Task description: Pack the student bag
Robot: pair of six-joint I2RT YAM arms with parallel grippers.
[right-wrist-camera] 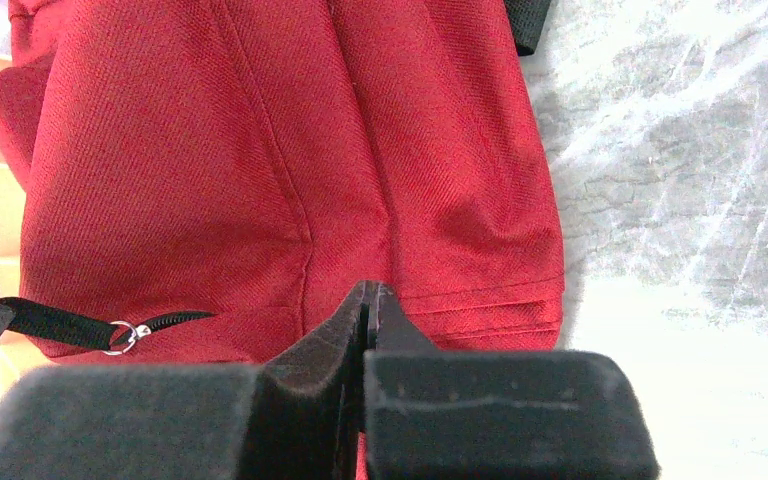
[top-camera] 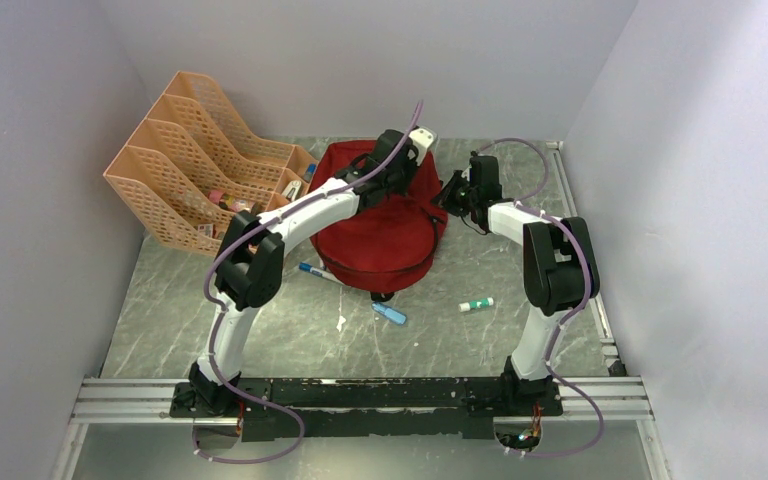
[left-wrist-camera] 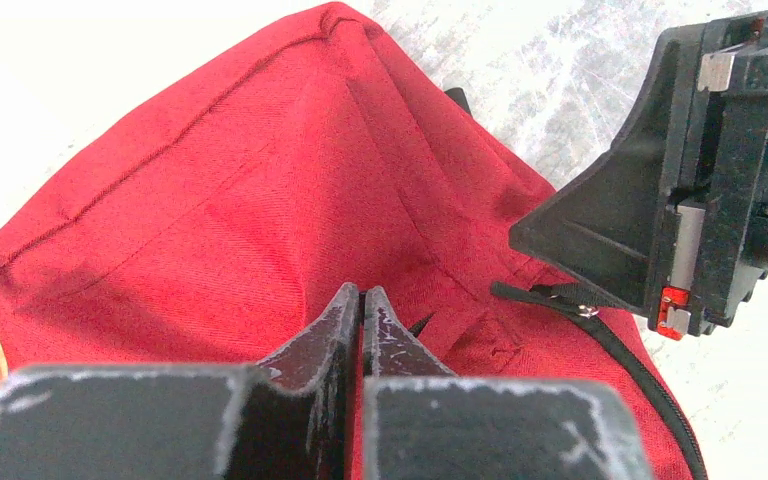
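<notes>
The red bag [top-camera: 380,238] lies at the back middle of the table, its dark zip curving round the front. Over its upper part, my left gripper is shut on the bag; exactly which fold or strip sits between the fingertips is hidden. A black pull with a metal ring hangs on the zip, also seen close to the right gripper in the left wrist view. At the bag's right edge my right gripper is shut, its tips against the red cloth; nothing shows between them.
An orange tiered organiser [top-camera: 195,140] with several small items stands on the left. A blue marker [top-camera: 320,273], a light-blue bottle-like item [top-camera: 390,314] and a green-and-white stick [top-camera: 477,305] lie in front of the bag. Front table is mostly clear.
</notes>
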